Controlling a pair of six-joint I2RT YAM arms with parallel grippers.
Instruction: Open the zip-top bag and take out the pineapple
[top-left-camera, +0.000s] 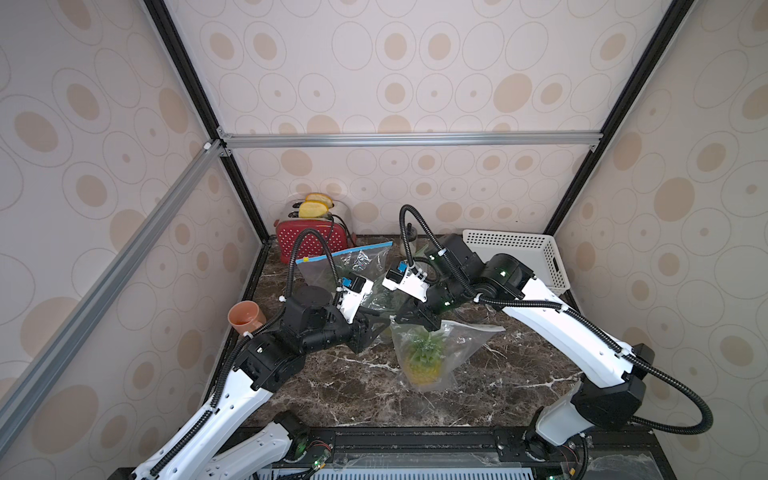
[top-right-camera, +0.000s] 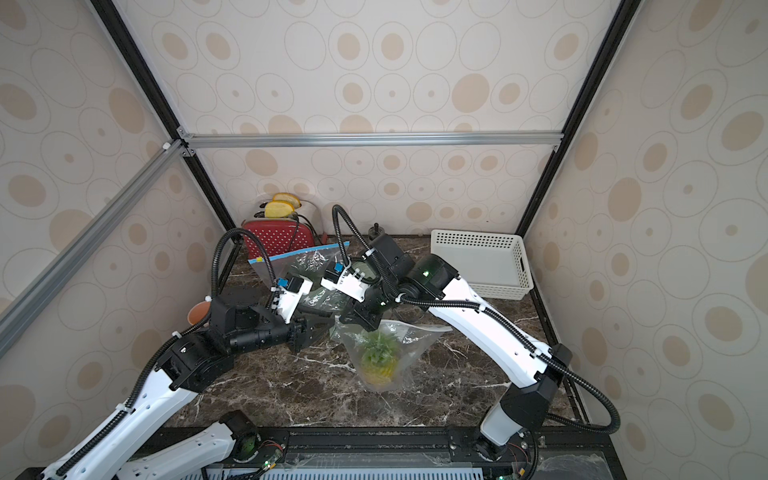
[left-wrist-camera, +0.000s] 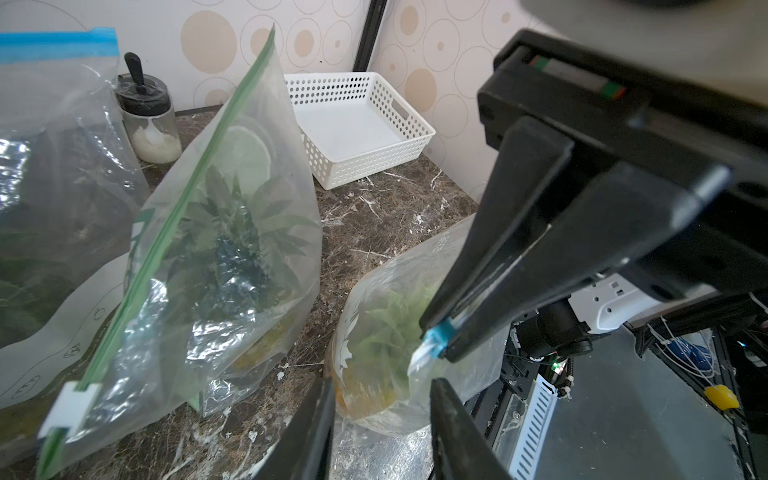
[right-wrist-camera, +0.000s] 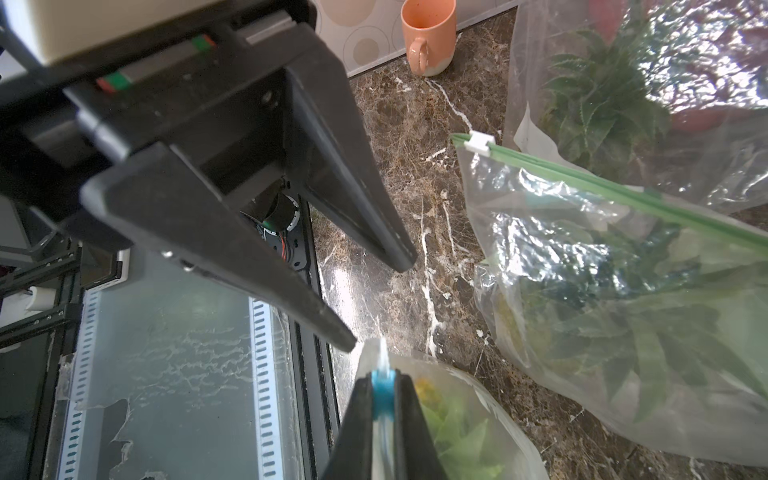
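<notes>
A clear zip bag (top-left-camera: 424, 360) holding a pineapple with green leaves hangs below my right gripper, which is shut on its blue-tipped top corner (right-wrist-camera: 383, 392). My left gripper stands part open beside that bag, close to my right fingertips, with nothing visible between its fingers; in the right wrist view its fingertips (right-wrist-camera: 344, 336) are just above the held corner. Behind, a green-zipped bag (left-wrist-camera: 240, 264) and a blue-topped bag (top-left-camera: 352, 260) also hold leafy pineapples.
A red toaster (top-left-camera: 312, 240) with bread stands at the back left, a peach mug (right-wrist-camera: 428, 36) by the left wall, a white basket (top-left-camera: 516, 256) at the back right and a jar (left-wrist-camera: 152, 128) behind the bags. The marble counter (top-left-camera: 520, 368) is clear at the front.
</notes>
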